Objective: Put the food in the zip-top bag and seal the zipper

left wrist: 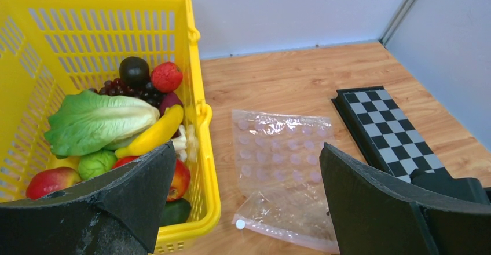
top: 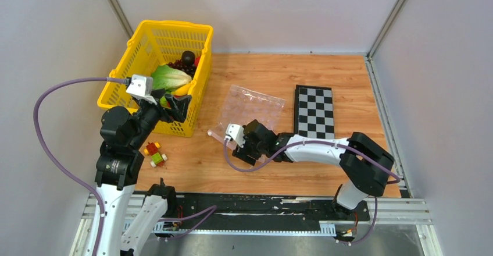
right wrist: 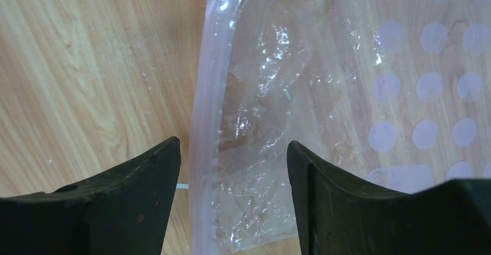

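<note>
The clear zip top bag (top: 251, 106) lies flat and empty on the wooden table, its pale zipper edge (right wrist: 207, 110) facing the front. Over that edge hovers my right gripper, fingers apart on either side of the zipper strip, with no grip on it visible. A white slider (left wrist: 240, 224) sits at the zipper's left end. My left gripper is open and empty, held above the front right side of the yellow basket. In the basket lie foods such as a lettuce (left wrist: 95, 121), a yellow banana-like piece (left wrist: 155, 132) and a dark round fruit (left wrist: 134, 71).
The yellow basket (top: 200, 90) stands at the back left with tall walls. A checkered board (top: 315, 113) lies right of the bag. Small coloured blocks (top: 155, 154) rest in front of the basket. Bare table extends behind the bag.
</note>
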